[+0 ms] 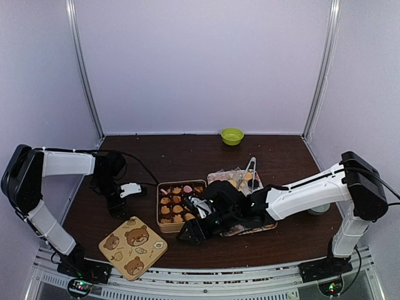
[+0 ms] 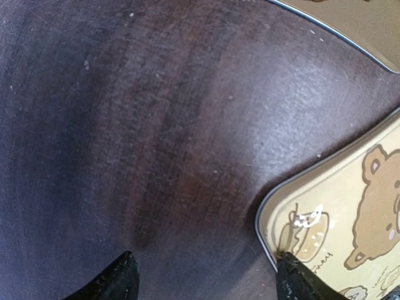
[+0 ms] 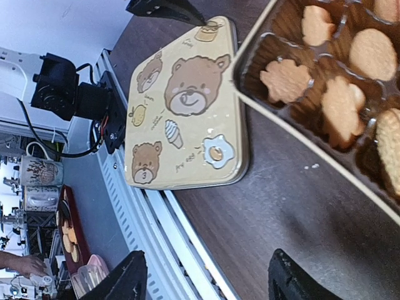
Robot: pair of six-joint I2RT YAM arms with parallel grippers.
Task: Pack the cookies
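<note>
The cream bear-printed lid (image 1: pixel 133 248) lies on the table, front left of the cookie tin (image 1: pixel 160 209); the right wrist view shows the tin's corner overlapping the lid's edge from this angle. Cookies fill the tin's brown compartments, the near right part being hidden by my right arm in the top view. My left gripper is open at a corner of the lid (image 2: pixel 337 212), one fingertip (image 2: pixel 294 269) overlapping that corner from this angle; contact cannot be told. By the tin's front right corner, my right gripper hangs open over the table, nothing between its fingers.
Right of the tin, a patterned tray (image 1: pixel 269 225) with cookies is mostly covered by my right arm. A pale bowl (image 1: pixel 319 209) sits behind that arm, and a green bowl (image 1: pixel 232 135) stands at the back. The back left of the table is bare.
</note>
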